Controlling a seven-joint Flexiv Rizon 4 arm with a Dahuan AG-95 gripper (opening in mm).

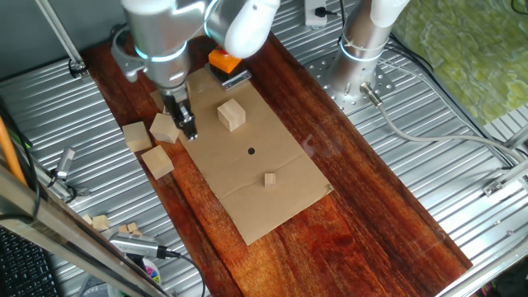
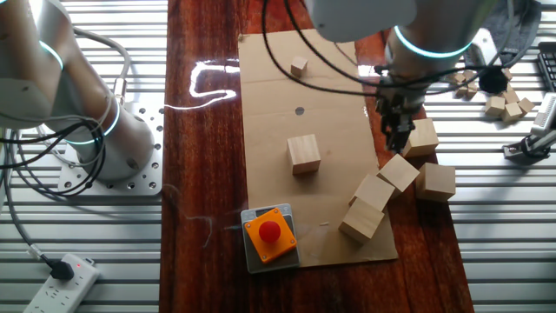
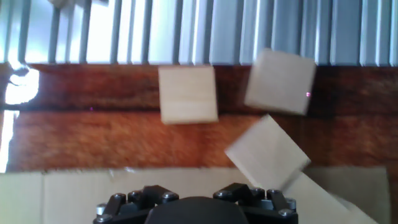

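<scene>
In the wrist view my gripper stands open at the bottom edge, its two fingers apart and no object visible between them. A pale wooden block (image 3: 188, 94) lies ahead of it, another block (image 3: 281, 82) is farther right, and a tilted block (image 3: 268, 151) is nearer. In exterior view 1 the gripper (image 1: 190, 128) hangs above the board's left edge, beside the loose blocks. One wooden block (image 1: 232, 115) sits alone on the cardboard sheet (image 1: 272, 202), with a small cube (image 1: 270, 179) farther along. Exterior view 2 shows the gripper (image 2: 395, 139) near the block cluster (image 2: 398, 173).
An orange box with a red button (image 2: 271, 233) stands at one corner of the cardboard. Loose cables (image 2: 347, 89) cross in front of exterior view 2. Small wooden pieces (image 2: 508, 109) lie off the wooden board. Much of the board (image 1: 346, 223) is bare.
</scene>
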